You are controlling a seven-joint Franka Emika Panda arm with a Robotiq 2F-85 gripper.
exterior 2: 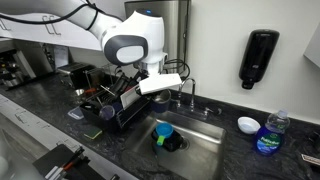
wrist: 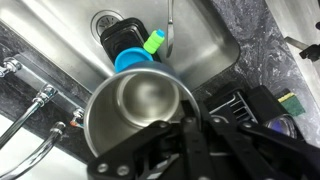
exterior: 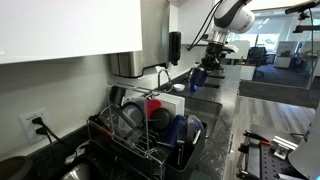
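A shiny metal cup (wrist: 135, 108), round and open at the top, fills the middle of the wrist view. My gripper is shut on the rim side of this cup, and its inside looks empty. In exterior view 1 the dark-looking cup (exterior: 199, 76) hangs below my gripper (exterior: 212, 56), in the air near the sink. Exterior view 2 shows the cup (exterior 2: 160, 102) under the white arm, at the left rear part of the sink (exterior 2: 205, 150). The fingertips are mostly hidden there.
Inside the sink lie a blue bowl (exterior 2: 164, 130) and a dark item, with a green-topped thing (wrist: 154, 41) beside them. The faucet (exterior 2: 192, 92) stands behind. A loaded dish rack (exterior: 135, 125) is beside the sink. A white bowl (exterior 2: 248, 125) and blue bottle (exterior 2: 270, 135) stand right.
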